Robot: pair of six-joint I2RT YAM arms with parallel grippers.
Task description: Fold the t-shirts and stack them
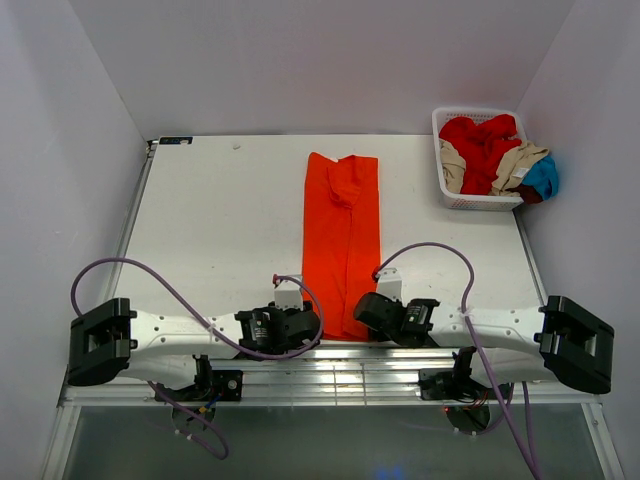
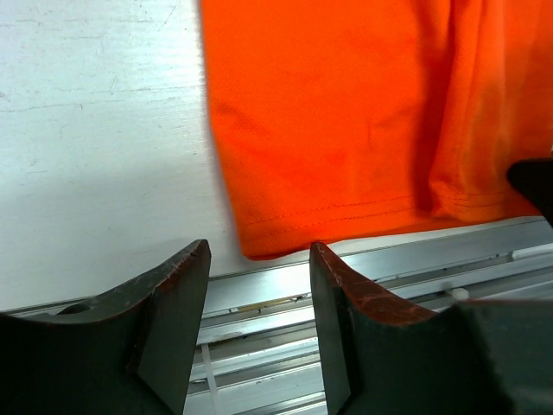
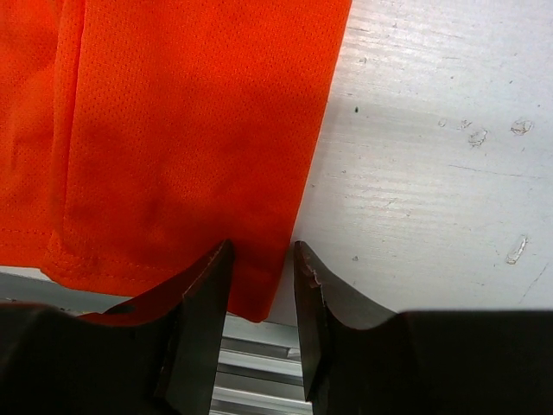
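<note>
An orange T-shirt [image 1: 340, 230] lies lengthwise in the middle of the white table, its long sides folded inward and collar at the back. My left gripper is open at the shirt's near-left hem corner [image 2: 268, 233], fingertips either side of that corner. My right gripper stands open over the near-right corner, one finger on the orange cloth and the other at the bare table just past its edge. In the top view both grippers are largely hidden under the arms.
A white basket [image 1: 470, 200] of red, beige and blue clothes stands at the back right. The table [image 1: 210, 210] is clear left of the shirt. A metal rail [image 1: 330, 380] runs along the near edge, below both grippers.
</note>
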